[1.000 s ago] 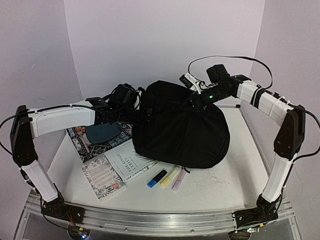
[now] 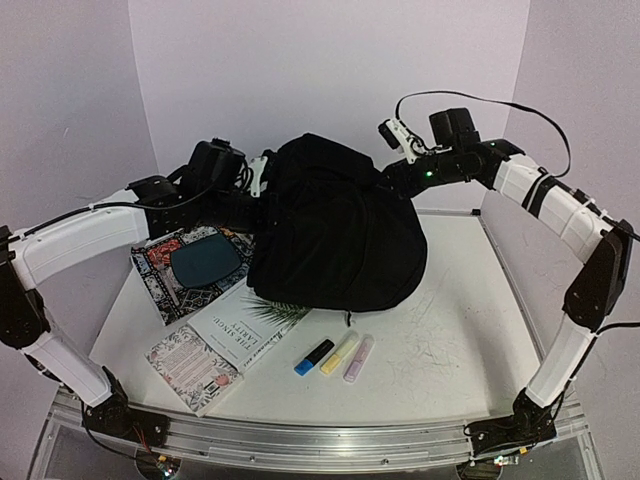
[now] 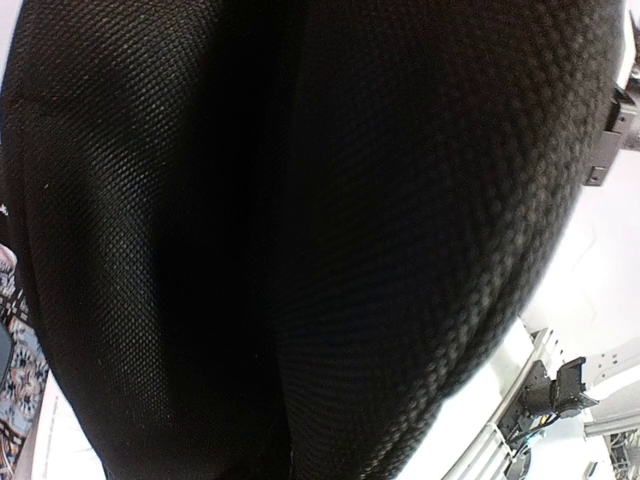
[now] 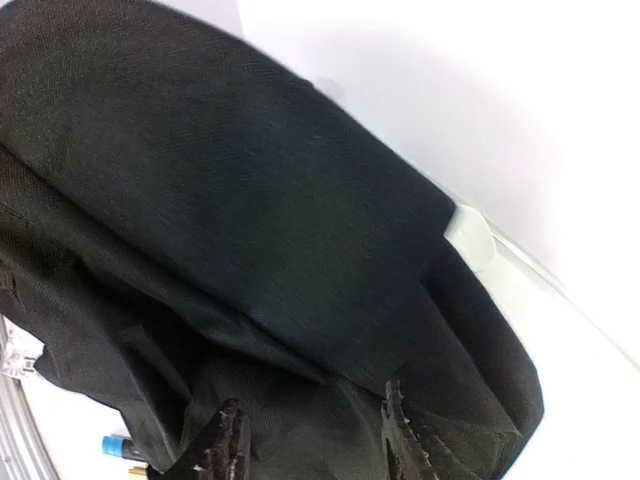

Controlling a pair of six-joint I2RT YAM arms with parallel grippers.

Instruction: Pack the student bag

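The black bag is held up, bulging and creased, above the middle of the table in the top view. At its upper left side my left gripper is up against the fabric; its fingers are hidden there. Dark mesh cloth of the bag fills most of the left wrist view and covers the fingers. My right gripper is at the bag's upper right, open, its two fingers well apart in front of the cloth. Whether any fabric lies between them is unclear. A folded flap of the bag spreads above those fingers.
Left of the bag lie a white book, a floral-patterned book and a dark blue pouch on a patterned item. Blue, yellow and pink markers lie in front. The table's right side is clear.
The bag has shifted left and up along with my left gripper. My right gripper has moved slightly up and right. The white and floral books have slid to the left.
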